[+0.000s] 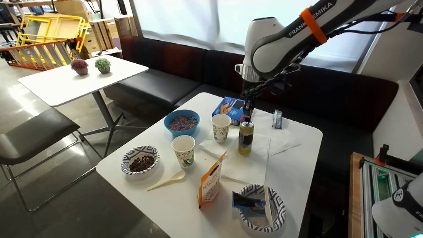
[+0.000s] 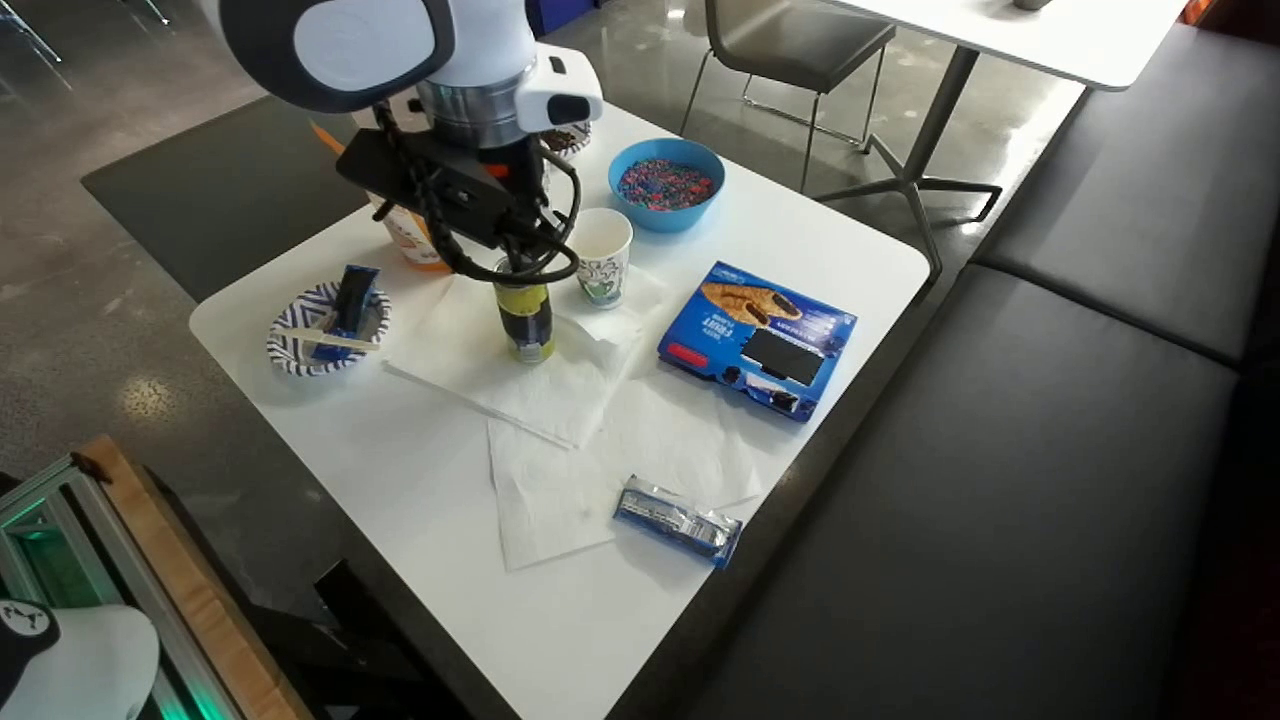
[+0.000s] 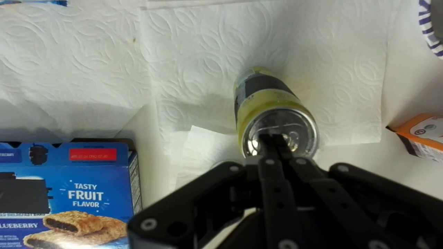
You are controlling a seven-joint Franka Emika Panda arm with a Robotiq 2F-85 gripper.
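A yellow-green can with a dark band [image 1: 246,138] stands upright on white paper towels [image 1: 249,166] near the table's middle. My gripper points down at the can's silver lid [image 3: 282,121], its fingers together and nothing showing between them. From the side, the fingertips [image 1: 248,115] are right at the top of the can. Whether they touch the lid or hover just over it, I cannot tell. In exterior view 2 the wrist and cables hide the fingers, while the can [image 2: 525,318] shows below them.
Close by are two paper cups [image 1: 221,127], a blue snack box [image 2: 758,340] and an orange-white pouch [image 1: 211,182]. Farther off lie a blue bowl [image 1: 182,122], a patterned bowl with a wrapper [image 1: 261,224], a bowl of dark bits [image 1: 140,160], a spoon [image 1: 166,180] and a wrapped bar [image 2: 679,521].
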